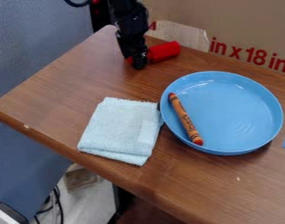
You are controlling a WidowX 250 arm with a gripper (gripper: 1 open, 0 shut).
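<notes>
The black gripper [138, 59] is at the back of the wooden table, at the left part of a red cylindrical object [163, 51]; whether its fingers are shut on it I cannot tell. A blue plate [232, 107] lies on the right, with an orange crayon [186, 118] on its left side. A folded pale blue cloth [119, 129] lies to the left of the plate.
A cardboard box [256, 31] stands behind the table. The table's left part [63, 101] is clear. Beyond the left edge are a blue-grey surface and some cables near the floor.
</notes>
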